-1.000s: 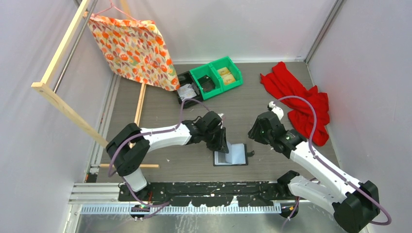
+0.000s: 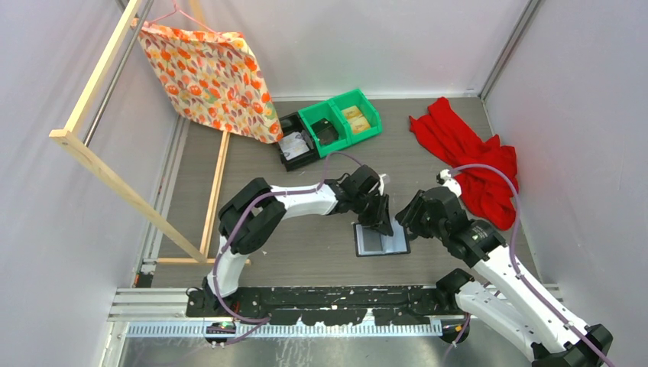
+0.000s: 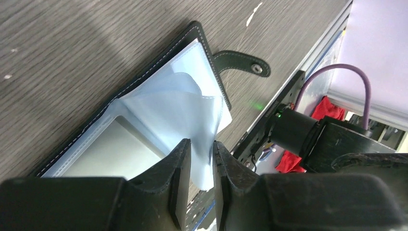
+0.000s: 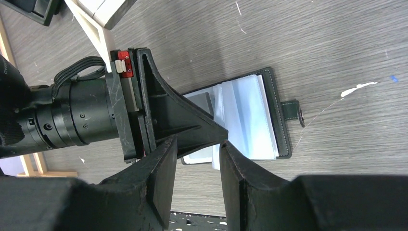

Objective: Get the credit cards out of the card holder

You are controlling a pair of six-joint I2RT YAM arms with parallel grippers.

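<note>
The black card holder (image 2: pixel 406 243) lies open on the floor, its clear sleeves (image 4: pixel 245 120) spread out, with a grey panel beside them. My left gripper is down at the holder with a clear sleeve's edge between its fingertips; whether it is closed tight on it is hard to tell. My right gripper is over the floor to the right of the holder, part open, with nothing visible between its fingers. No separate card shows outside the holder.
Green bins (image 2: pixel 365 134) and a black bin stand at the back. A red cloth (image 2: pixel 477 164) lies at the right. A wooden frame (image 2: pixel 107 172) with hanging patterned fabric stands left. The floor between is clear.
My left arm has moved rightward, and the card holder has shifted right with it. My right arm has moved slightly toward the holder.
</note>
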